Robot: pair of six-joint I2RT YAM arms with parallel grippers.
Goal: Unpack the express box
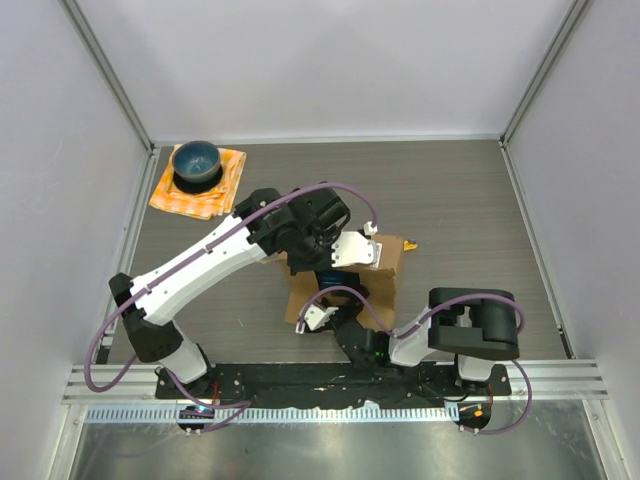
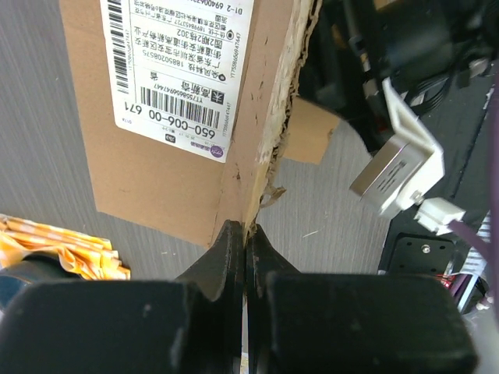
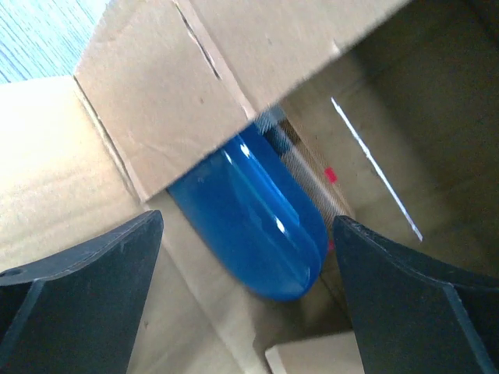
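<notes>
An open cardboard box (image 1: 382, 283) stands mid-table, and its labelled face (image 2: 171, 70) fills the upper part of the left wrist view. A glossy blue rounded item (image 3: 249, 214) lies inside it, partly covered by a flap (image 3: 168, 93). My left gripper is shut, its fingertips meeting the edge of the cardboard; whether any card is pinched between them is unclear. My right gripper stands open at the box opening, one finger (image 3: 101, 284) on each side of the blue item, which appears beyond the tips.
A dark bowl (image 1: 197, 159) sits on an orange checked cloth (image 1: 222, 187) at the back left. A yellow knife (image 1: 409, 245) pokes out behind the box's right side. Bare table (image 1: 460, 200) lies on the right and at the back.
</notes>
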